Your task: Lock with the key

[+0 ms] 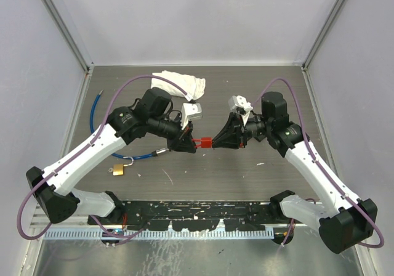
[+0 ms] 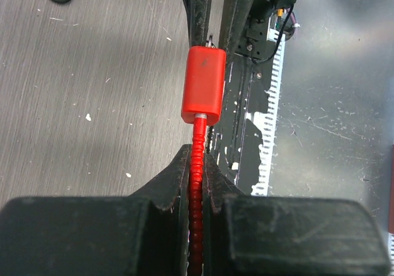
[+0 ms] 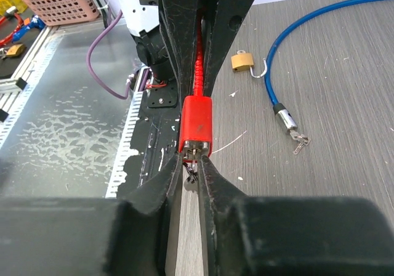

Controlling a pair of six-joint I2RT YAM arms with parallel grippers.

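A red lock block with a beaded red cable lies between my two grippers, above the table. My left gripper is shut on the cable just behind the block. At the block's other end, my right gripper is part open, its fingertips close to the metal keyhole face. A small dark-and-silver key shows in the gap between those fingers. How deep the key sits in the lock is hidden. In the left wrist view, the right gripper's dark fingers stand around the block's far end.
A brass padlock and a blue cable lock with keys at its silver end lie on the left. White cloth rests at the back. The table's front middle is clear.
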